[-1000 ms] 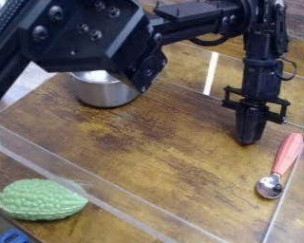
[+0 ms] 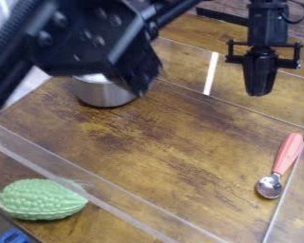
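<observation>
My gripper [image 2: 258,80] hangs at the upper right, shut, with nothing visible between its fingers. Below it and to the right lies a scoop with a pink handle [image 2: 289,152] and a steel head [image 2: 269,186], apart from the gripper. A steel pot [image 2: 106,93] stands at the upper left, partly behind my dark, blurred arm.
A pale green bitter melon [image 2: 38,199] lies at the lower left of the wooden table [image 2: 155,161], near a blue object [image 2: 5,231] at the corner. The middle of the table is clear.
My gripper has risen and moved back, up in the view, from low over the table above the scoop. The arm has shifted upward; the objects have not visibly moved.
</observation>
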